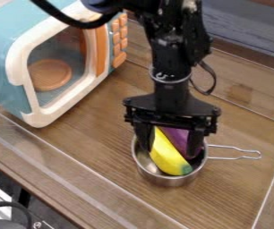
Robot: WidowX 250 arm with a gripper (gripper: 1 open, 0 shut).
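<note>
A steel pot (pixel 164 176) with a wire handle (pixel 235 152) sits on the wooden counter, holding a yellow banana (pixel 168 156) and a purple eggplant (pixel 180 137). My black gripper (pixel 172 136) points down over the pot, open, its fingers low around the upper part of the two items. The eggplant is largely hidden behind the gripper.
A toy microwave (pixel 26 54) in light blue and white, with a round orange plate (pixel 50 73) inside, stands at the back left. The wooden counter (pixel 91 152) is clear left and right of the pot; its front edge runs along the lower left.
</note>
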